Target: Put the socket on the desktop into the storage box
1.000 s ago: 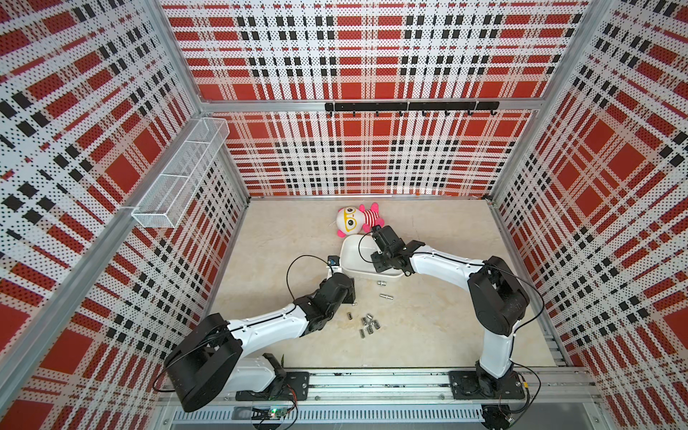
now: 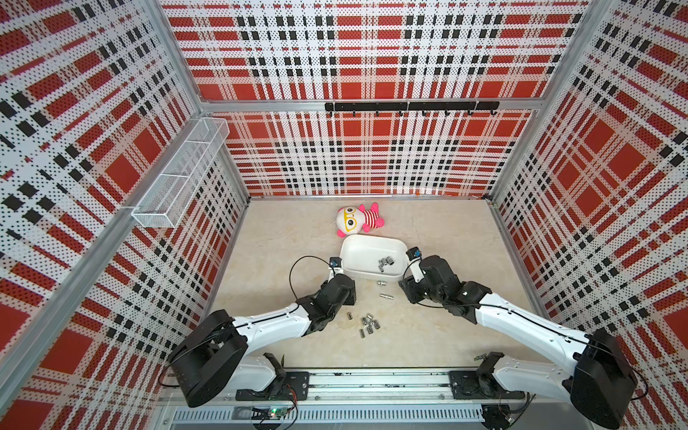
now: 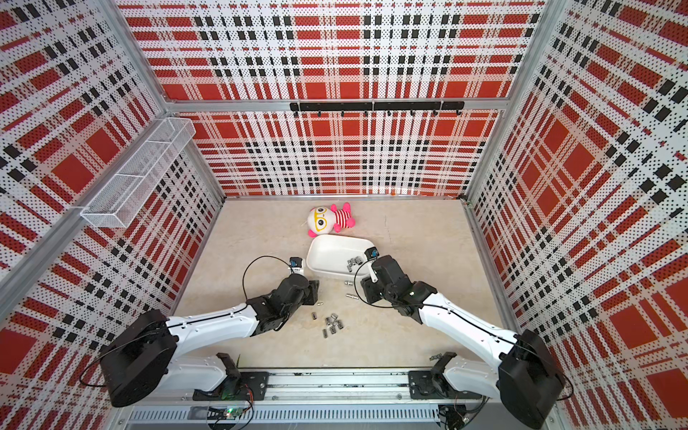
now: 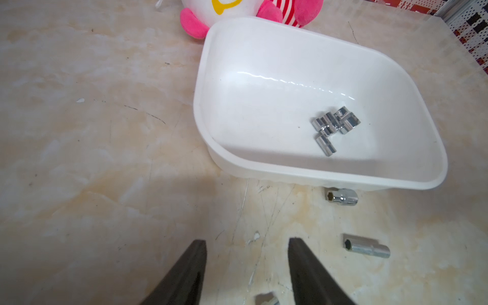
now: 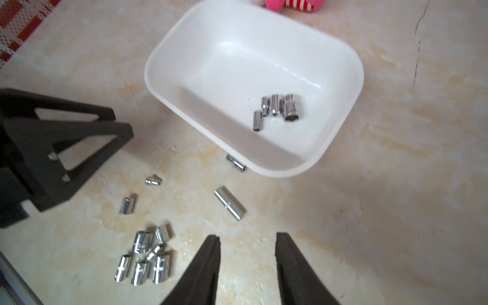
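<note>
The white storage box (image 5: pixel 284 170) holds several small metal sockets (image 5: pixel 275 105) toward its right end. On the desktop just outside its front wall lies a short socket (image 4: pixel 342 196). A longer socket (image 5: pixel 229 203) rests in front of that one. Further left sit two small sockets, one of them lying alone (image 5: pixel 127 205), and a cluster of several sockets (image 5: pixel 142 242). My right gripper is part open above the desktop, right of the long socket, its fingers apart and empty. Left of the box's front, my left gripper stands open, nothing between its fingers.
A pink and white plush toy (image 2: pixel 358 219) lies behind the box. A wire basket (image 2: pixel 182 172) hangs on the left wall. The desktop (image 2: pixel 458 229) is bare to the box's right; the left gripper hovers near the loose sockets.
My right arm has pulled back from over the box, toward the front and right, uncovering the sockets inside it. The left arm has hardly moved.
</note>
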